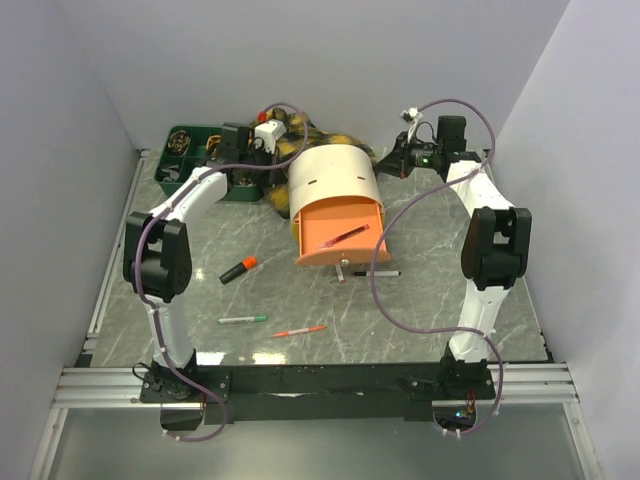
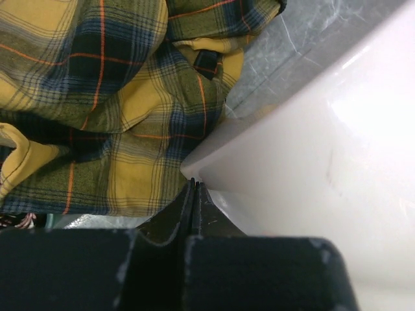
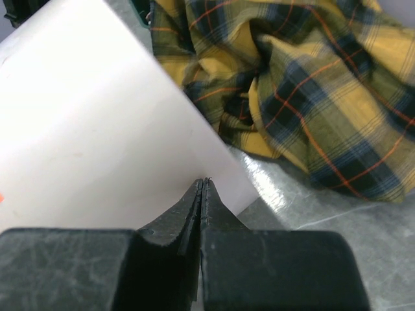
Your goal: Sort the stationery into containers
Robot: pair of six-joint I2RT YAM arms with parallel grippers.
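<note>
A cream-domed box [image 1: 330, 175] has its orange drawer [image 1: 340, 215] pulled out to the front, a red pen [image 1: 345, 236] inside. Below it lie a black marker [image 1: 380, 273] and a small pale pen [image 1: 340, 273]; a black orange-capped marker [image 1: 236, 271], a green pen [image 1: 242, 320] and an orange pen [image 1: 298, 330] lie on the tabletop. My left gripper is shut against the dome's left rear, nothing visible between its fingers. My right gripper is shut at the dome's other side, also empty.
A plaid cloth [image 3: 331, 123] is bunched behind the box. A green divided container [image 1: 175, 170] sits at the back left, partly behind my left arm. The front and right of the marble table have free room.
</note>
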